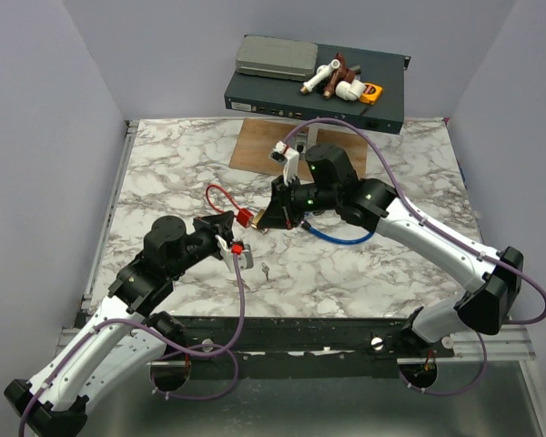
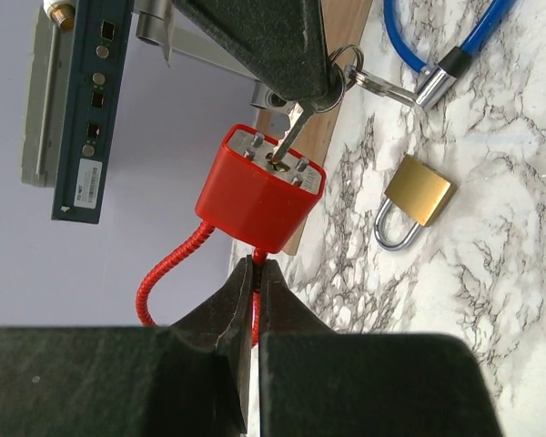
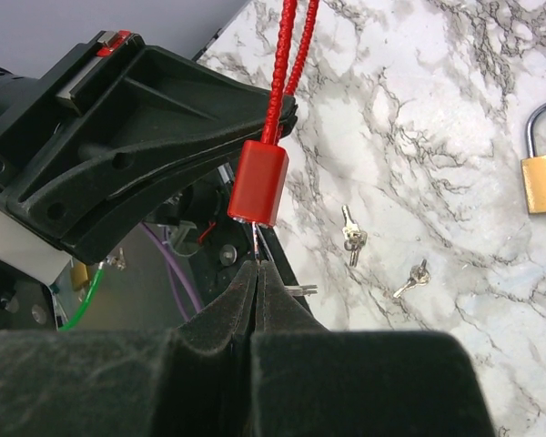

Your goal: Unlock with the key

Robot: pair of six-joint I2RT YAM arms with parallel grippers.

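The red lock hangs on its red cable, and my left gripper is shut on that cable just beside the lock body. A silver key is pinched in my right gripper, which is shut. In the left wrist view the key's tip meets the keyhole in the lock's end face; how deep it sits I cannot tell. A ring with a second key dangles from the held key. In the top view the red lock lies between both grippers' tips.
A gold padlock lies on the marble table below, with a blue cable lock close by. Loose keys and another key set rest on the table. The table's right part is clear.
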